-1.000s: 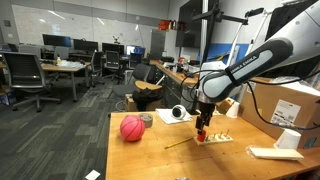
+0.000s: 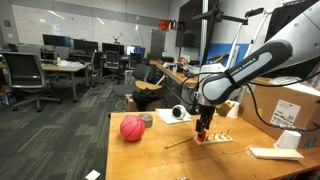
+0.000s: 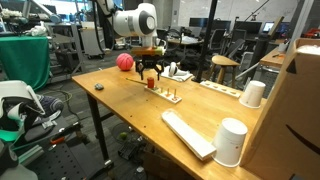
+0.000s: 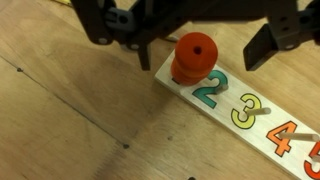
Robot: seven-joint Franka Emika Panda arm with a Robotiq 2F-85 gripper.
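Note:
A red round piece with a hole in its top sits at the first peg of a wooden number board, covering that end. The numerals 2, 3, 4 and part of 5 show beside it, with bare thin pegs. My gripper is open over the red piece, one finger on either side, with gaps between the fingers and the piece. From across the table, the red piece shows on the board's far end, just under the gripper.
A red ball sits left on the table, with a thin stick nearer the board. White cups, a long white block and a large cardboard box stand to the side. The table's front left is mostly clear.
My gripper has come down slightly around the red piece, which now shows less in exterior view 1. The other things on the table have not visibly moved.

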